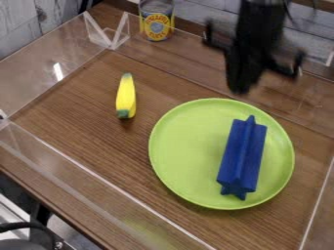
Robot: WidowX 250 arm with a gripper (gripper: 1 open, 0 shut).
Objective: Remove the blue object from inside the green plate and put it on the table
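Note:
The blue star-shaped bar point(243, 156) lies lengthwise on the right half of the green plate point(181, 146). Its near end, pointing toward the camera, shows the star outline. At the top of the view my gripper point(237, 90), dark and smeared by motion, hangs beyond the plate's far rim and well clear of the bar. Nothing shows held in it. Blur hides how its fingers stand.
To the left of the plate a yellow toy with a green end point(127, 96) rests on the brown table point(94, 137). A can with a yellow label point(156, 20) stands at the back. Clear walls border the table's left side, and bare wood lies in front of the plate.

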